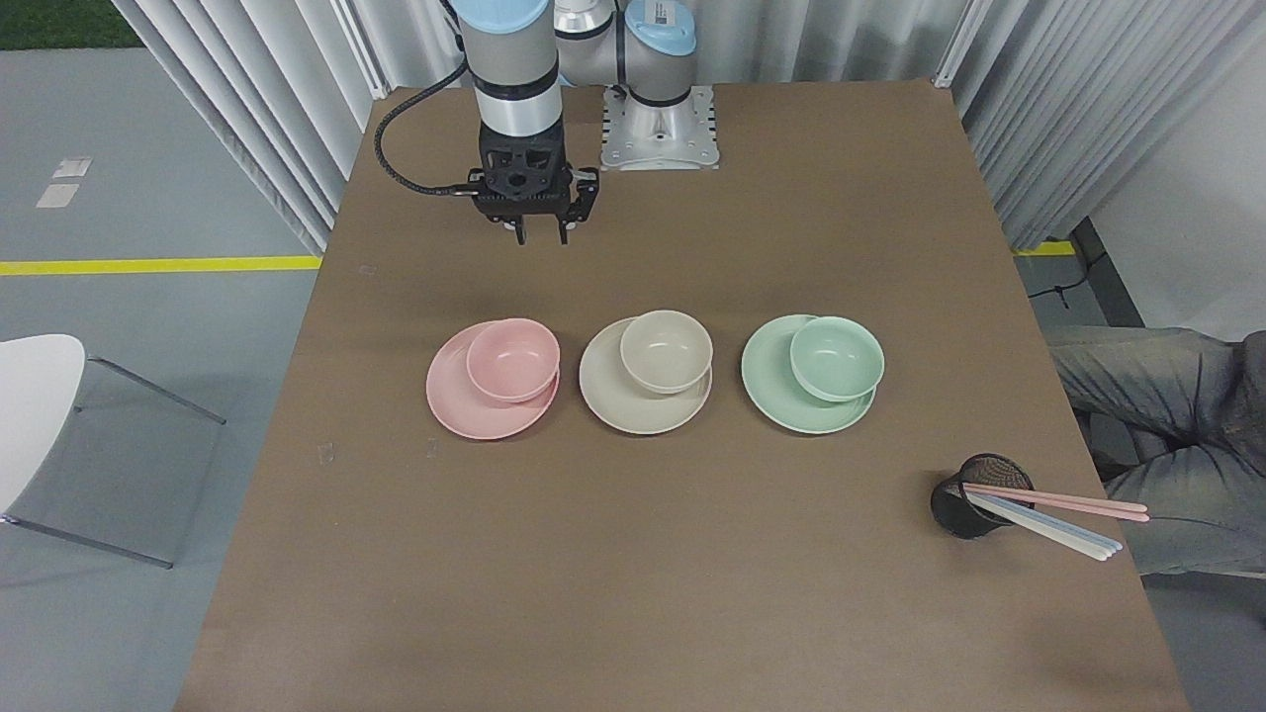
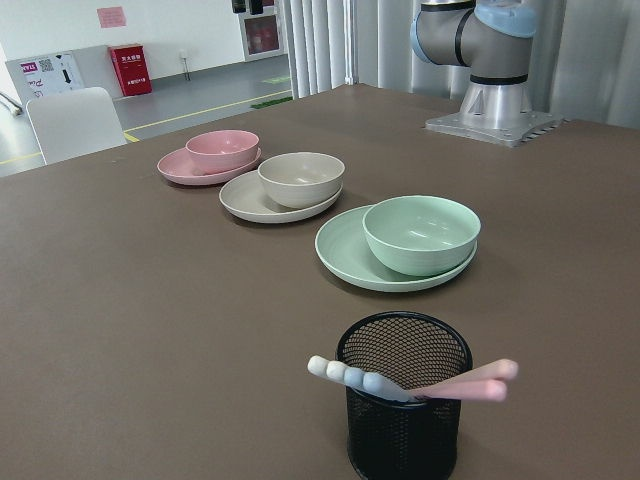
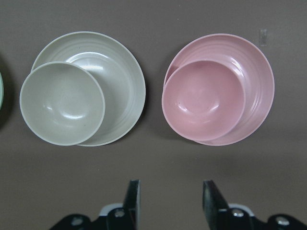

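Three bowl-on-plate sets sit in a row on the brown table: pink bowl (image 1: 512, 356) on pink plate (image 1: 457, 403), cream bowl (image 1: 665, 350) on cream plate (image 1: 617, 403), mint bowl (image 1: 837, 356) on mint plate (image 1: 771, 392). A black mesh cup (image 2: 400, 430) on the right holds pink chopsticks (image 1: 1056, 500) and pale blue ones (image 1: 1056, 532). My gripper (image 1: 542, 233) hangs above the table behind the sets; in the wrist view its fingers stand open and apart, nothing between them, with the cream and pink sets beyond.
The robot base (image 1: 659, 148) is at the back edge. The table's front and left are clear. A white chair (image 1: 30, 403) stands off to the left, and a person's legs (image 1: 1175, 451) show beyond the right edge.
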